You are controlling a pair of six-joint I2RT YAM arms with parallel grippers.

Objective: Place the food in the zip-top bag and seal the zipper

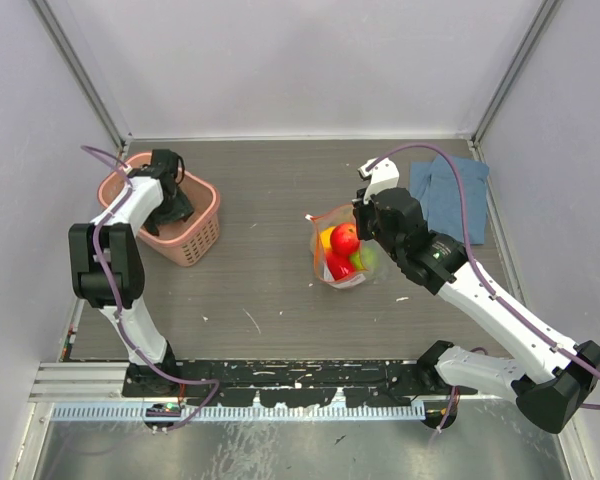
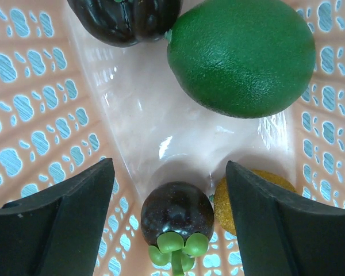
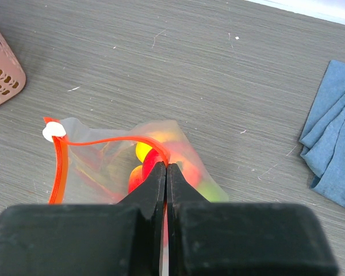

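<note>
The pink basket (image 1: 195, 240) at left has my left gripper inside, fingers apart with nothing held. Below and between them lie an eggplant (image 2: 175, 210) and a brown potato-like item (image 2: 250, 184); a green fruit (image 2: 241, 54) and a dark pepper (image 2: 123, 17) lie farther up. At centre right stands the clear zip bag (image 1: 375, 262) with red (image 1: 344, 238), yellow and green food inside. My right gripper is shut on the bag's orange-zippered rim.
A blue cloth (image 1: 445, 200) lies at the back right, right of the bag. The wooden table (image 1: 260, 190) is clear between basket and bag. Walls border the back and sides.
</note>
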